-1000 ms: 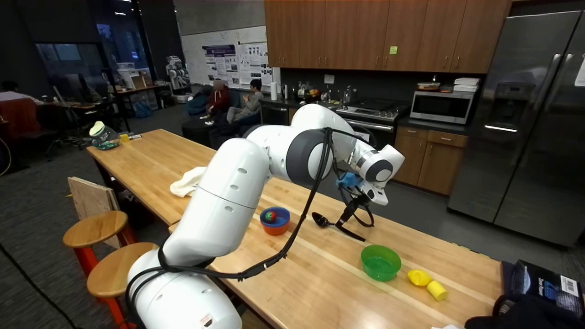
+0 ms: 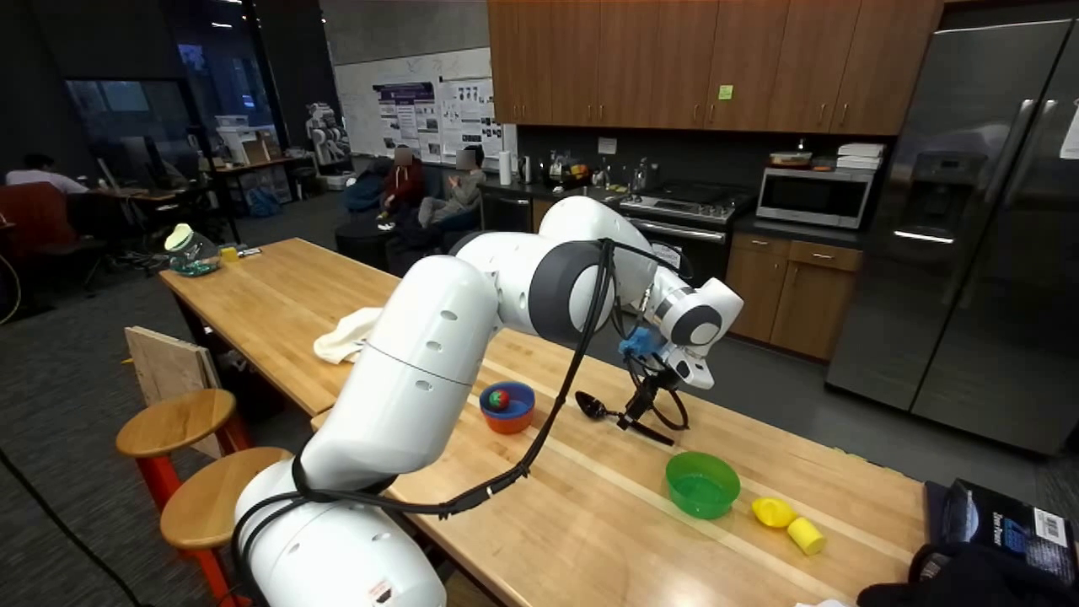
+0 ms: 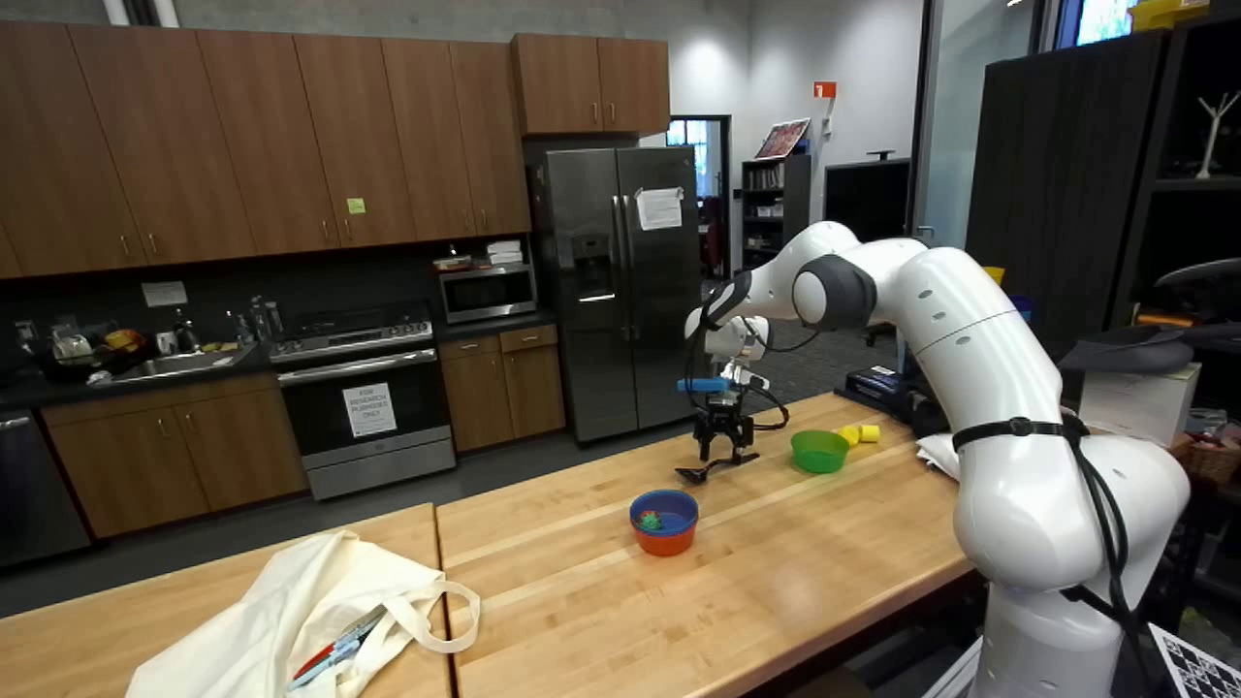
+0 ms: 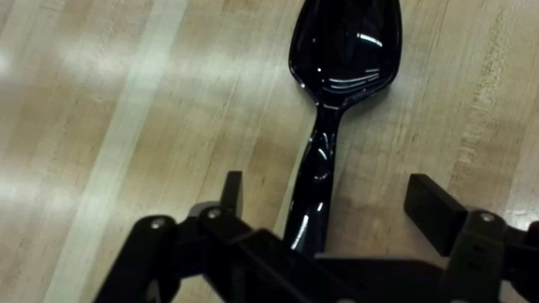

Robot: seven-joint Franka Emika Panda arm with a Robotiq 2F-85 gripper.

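Observation:
A glossy black spoon (image 4: 316,166) lies on the wooden table, its bowl pointing to the top of the wrist view. Its handle runs down between my gripper's fingers (image 4: 433,214), with bare wood showing on both sides. The open gripper touches neither side of the handle there, and the handle's lower end is hidden behind the gripper body. From the side, the gripper (image 2: 629,416) is low over the spoon (image 2: 592,405), close to the tabletop.
A blue and orange bowl (image 2: 511,415) holding a strawberry stands left of the spoon. On the other side are a green bowl (image 2: 703,487), a yellow lemon (image 2: 773,511) and a yellow cylinder (image 2: 806,536). A white cloth bag (image 3: 268,628) lies farther off. Bare table surrounds the spoon.
My gripper has lowered slightly toward the spoon handle and shifted a little left in exterior view 1. The spoon and bowls stay where they were.

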